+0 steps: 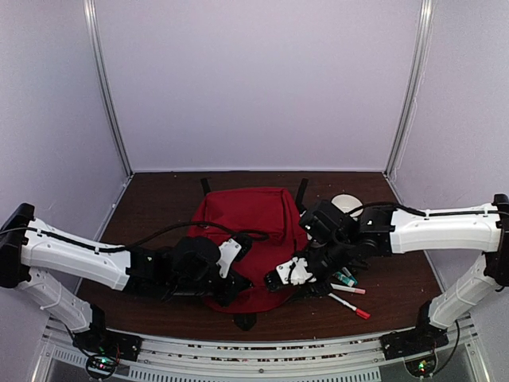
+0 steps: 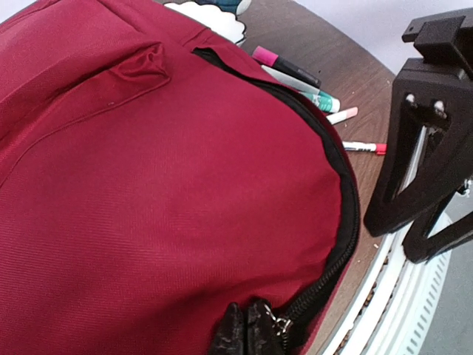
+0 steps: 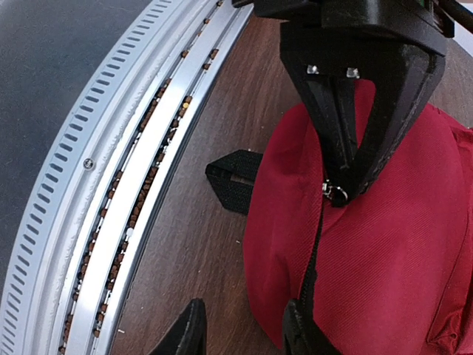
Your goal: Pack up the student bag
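Note:
The red bag [image 1: 242,207] lies in the middle of the table, its black zipper [image 2: 336,222] running along the front edge. My left gripper is shut at the silver zipper pull [image 2: 279,325]; whether the pull sits between its fingertips is hard to tell. In the right wrist view the left gripper's tips are at that pull too. My right gripper stands open beside the bag's front edge, with nothing seen held between its fingers.
Right of the bag lie several markers [image 2: 295,76] and a white scalloped object [image 2: 214,18]. A black strap [image 3: 225,185] pokes out at the front. The metal table edge [image 3: 118,200] runs along the front.

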